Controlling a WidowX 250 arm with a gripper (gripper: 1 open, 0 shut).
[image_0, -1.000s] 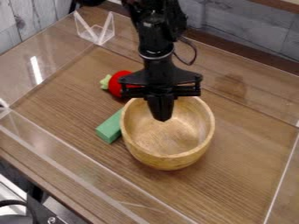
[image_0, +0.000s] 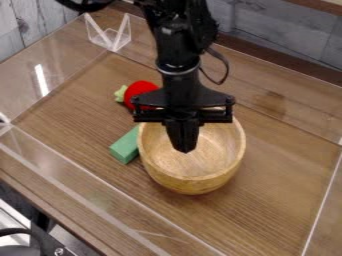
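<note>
My black gripper (image_0: 179, 130) hangs from the top of the view over a pale wooden bowl (image_0: 194, 175), its lower end at the bowl's back half and covering part of it. Whether anything is between the fingers is hidden; the gripper appears shut. Left of the bowl lies a green block (image_0: 126, 147). A red round object (image_0: 138, 94) with a small light green part lies behind, partly hidden by the gripper.
The wooden table has free room to the right and front left. A clear plastic frame (image_0: 107, 30) stands at the back left, near a wall. A black cable lies at the lower left corner.
Over the last second the gripper moved slightly toward the front over the bowl. The bowl, block and red object look essentially unmoved.
</note>
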